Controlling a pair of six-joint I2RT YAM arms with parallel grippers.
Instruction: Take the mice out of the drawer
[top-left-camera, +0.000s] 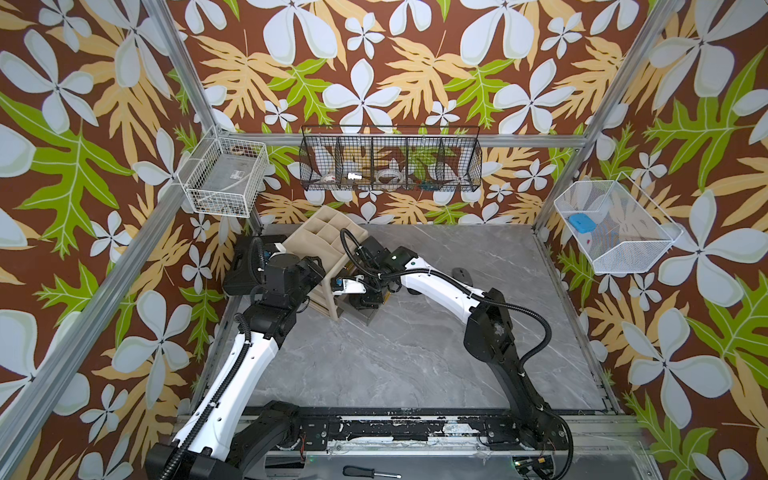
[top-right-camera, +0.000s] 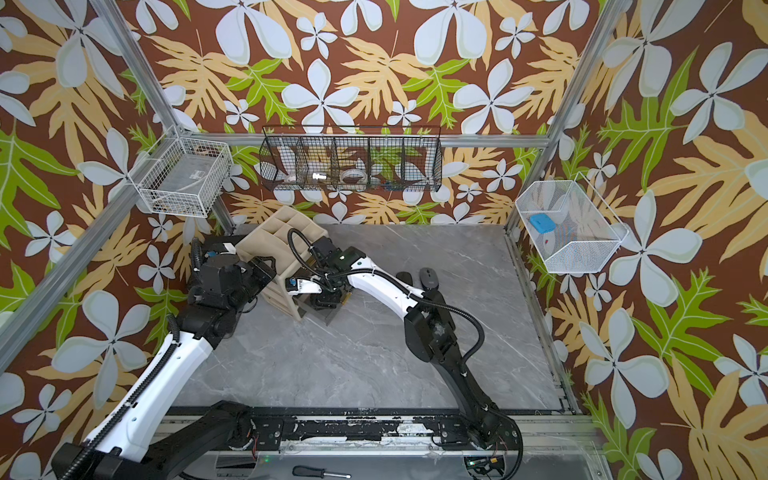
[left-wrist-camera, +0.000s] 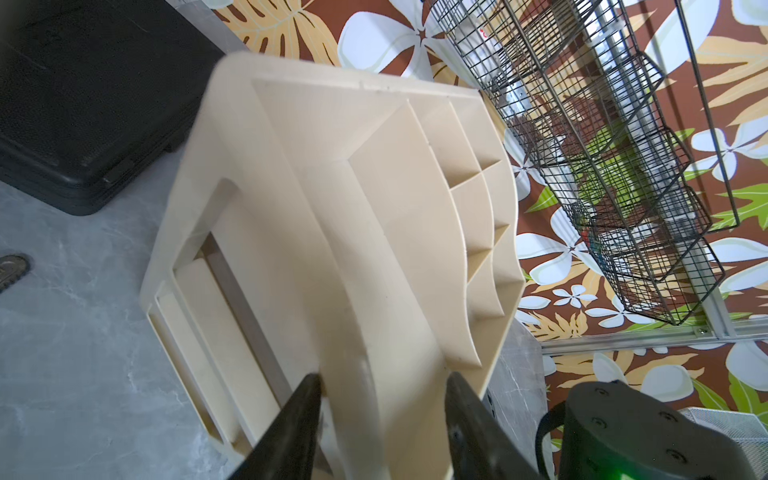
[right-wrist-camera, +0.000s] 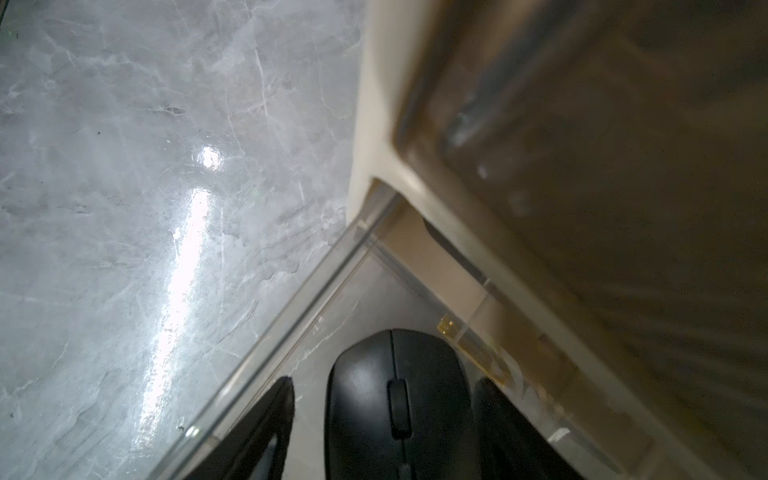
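Observation:
A black mouse (right-wrist-camera: 360, 400) lies in the clear pulled-out drawer (right-wrist-camera: 276, 336) of the beige organizer (left-wrist-camera: 280, 192). My right gripper is part open around it, one finger on either side. A gap shows between the left finger and the mouse; whether the right finger touches cannot be told. In the left wrist view, my left gripper is shut on the organizer's side wall. Two other dark mice sit on the table right of the organizer: one mouse (top-right-camera: 429, 277) and a second mouse (top-right-camera: 404, 277) beside it, near the right arm.
A black case (left-wrist-camera: 88, 104) stands left of the organizer. The black wire basket (top-left-camera: 389, 164) hangs at the back, with a white basket (top-left-camera: 226, 177) at the left and another white basket (top-left-camera: 616, 224) at the right. The front and right of the grey table (top-left-camera: 384, 368) are otherwise clear.

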